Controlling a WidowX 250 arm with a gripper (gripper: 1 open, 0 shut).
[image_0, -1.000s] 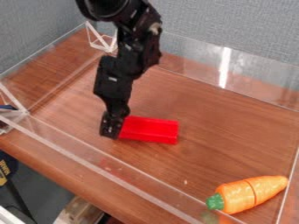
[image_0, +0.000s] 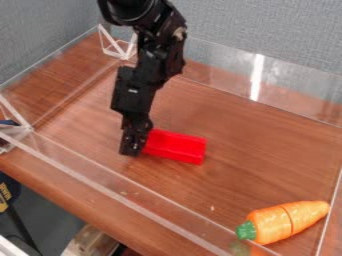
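Note:
A black robot arm reaches down from the top of the view, its gripper (image_0: 134, 142) low over the wooden table at the left end of a red rectangular block (image_0: 177, 146). The fingertips are beside or over that end of the block; whether they hold it or are open cannot be made out. An orange toy carrot (image_0: 285, 220) with a green tip lies at the front right, apart from the block.
Clear plastic walls (image_0: 257, 76) border the wooden table (image_0: 241, 140). White corner brackets stand at the back left and left edge. The middle and right back of the table are free.
The gripper has shifted very slightly to the right at the red block's left end. The block and carrot look almost unmoved.

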